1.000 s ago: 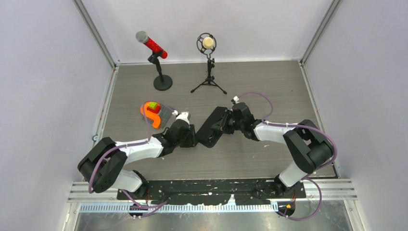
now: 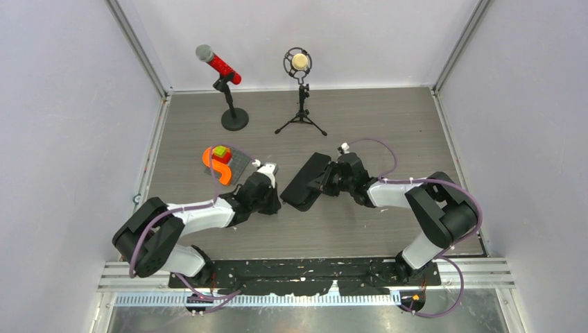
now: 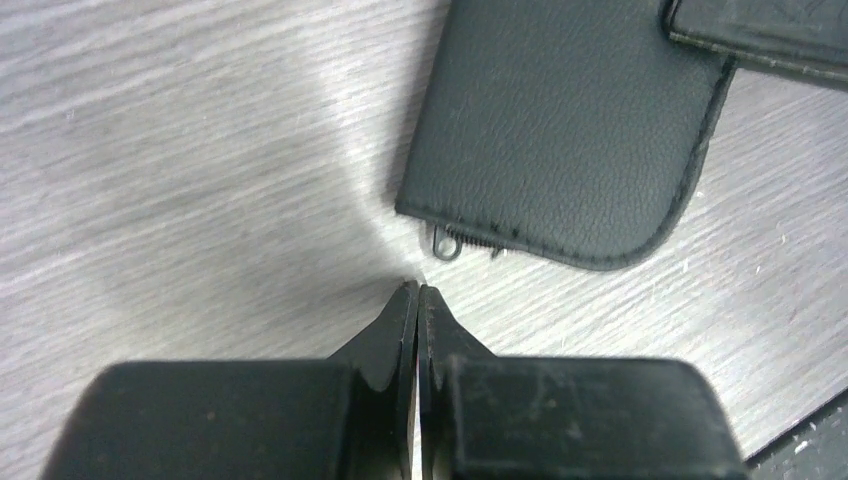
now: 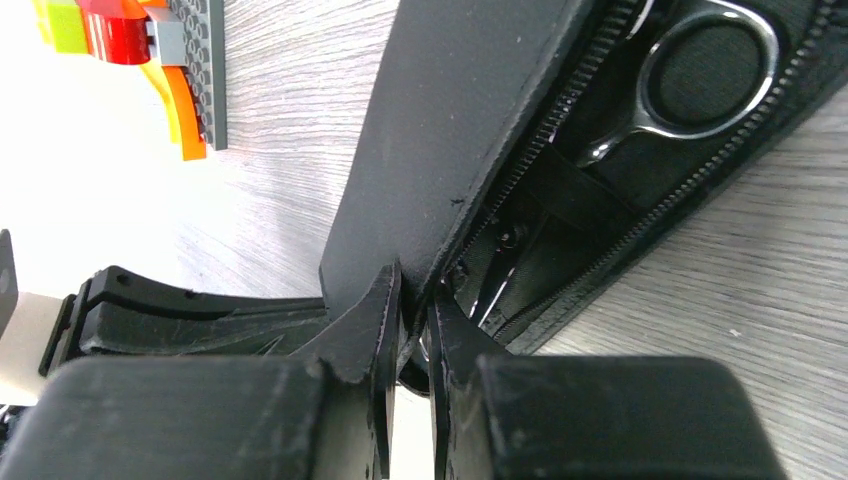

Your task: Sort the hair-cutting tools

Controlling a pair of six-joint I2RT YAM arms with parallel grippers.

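A black zip case (image 2: 309, 175) lies slanted mid-table. Its partly unzipped side shows scissors (image 4: 708, 72) tucked inside in the right wrist view. My right gripper is shut on the edge of the case's upper cover. At the near left corner of the case, my left gripper is shut, its tips together with nothing between them. Just beyond those tips, a small zipper pull (image 3: 446, 244) sticks out from under the case's edge, outside the fingers. In the left wrist view, part of my right gripper covers the case's upper right.
A grey baseplate (image 2: 238, 165) with orange, red and green blocks sits behind my left arm. Farther back stand a red microphone (image 2: 223, 67) on a round base and a tripod microphone (image 2: 300, 94). Front and right table areas are mostly clear.
My left fingers have gone from apart to shut. They missed the small zipper pull at the case's near left corner and closed on nothing. They now sit slightly back from the case's edge. The right gripper keeps its grip with little movement.
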